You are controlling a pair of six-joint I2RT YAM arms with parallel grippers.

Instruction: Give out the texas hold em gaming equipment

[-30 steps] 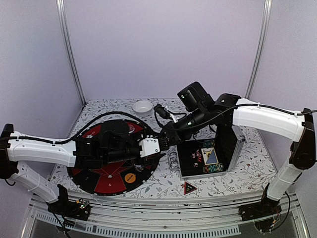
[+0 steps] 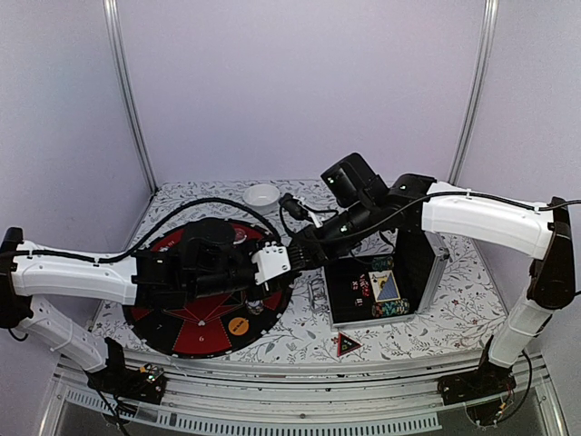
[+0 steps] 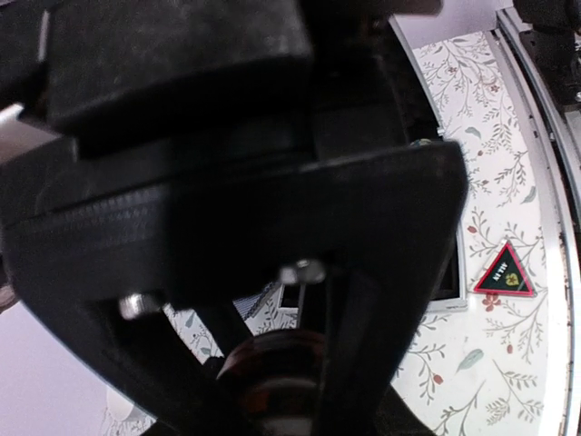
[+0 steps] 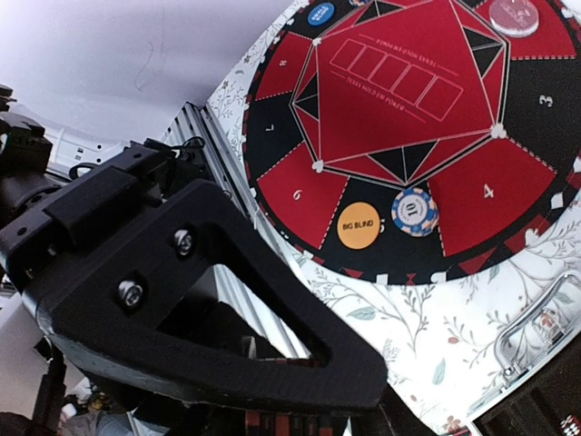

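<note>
My two grippers meet in mid-air between the round red-and-black poker mat (image 2: pixel 191 327) and the open metal case (image 2: pixel 345 291). In the left wrist view, a dark red round piece (image 3: pixel 272 363), probably chips, sits between the fingers of my left gripper, which is shut on it. My right gripper is close around the same spot, red-brown showing below its finger; its opening is hard to judge. On the mat lie an orange BIG BLIND disc (image 4: pixel 359 224), a blue-white chip (image 4: pixel 414 211), a pink disc (image 4: pixel 514 16) and a blue disc (image 4: pixel 321 13).
The case holds cards (image 2: pixel 386 285) and chips. A black triangular marker (image 2: pixel 347 344) with red edge lies in front of it. A white bowl (image 2: pixel 261 195) stands at the back. The front strip of table is mostly clear.
My right arm has shifted very slightly left and down in the top view. The left arm and the objects on the table look almost unchanged.
</note>
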